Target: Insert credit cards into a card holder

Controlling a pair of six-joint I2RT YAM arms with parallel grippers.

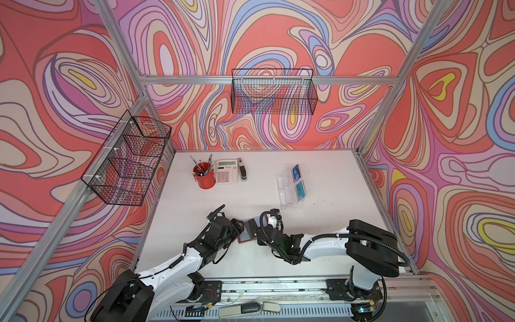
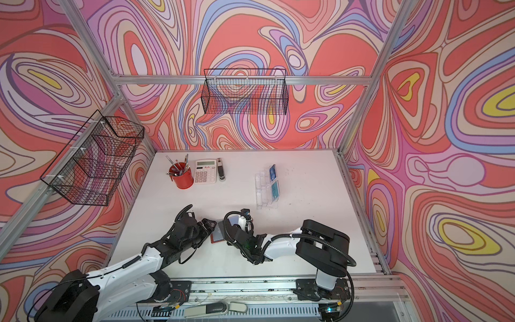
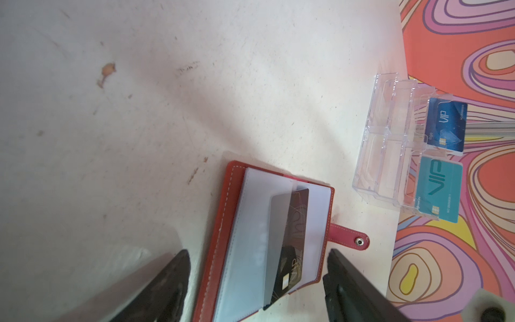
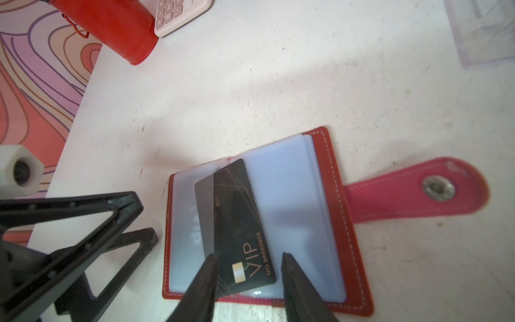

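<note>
An open card holder (image 4: 292, 209) with red trim, pale sleeves and a snap strap lies on the front middle of the table. A black VIP card (image 4: 233, 220) lies in it; how far it is inside a sleeve I cannot tell. My left gripper is over the holder's left part, fingers apart with the holder seen between them. My right gripper stands open at the holder's front edge, near the card's lower end, nothing visible held. A clear rack (image 1: 286, 187) holds a dark blue card (image 3: 445, 123) and a teal card (image 3: 437, 187).
A red pen cup (image 1: 206, 177), a pink calculator (image 1: 227, 171) and a dark stapler-like item (image 1: 242, 169) stand at the back left. Wire baskets (image 1: 273, 94) hang on the frame. The table's right side is mostly clear.
</note>
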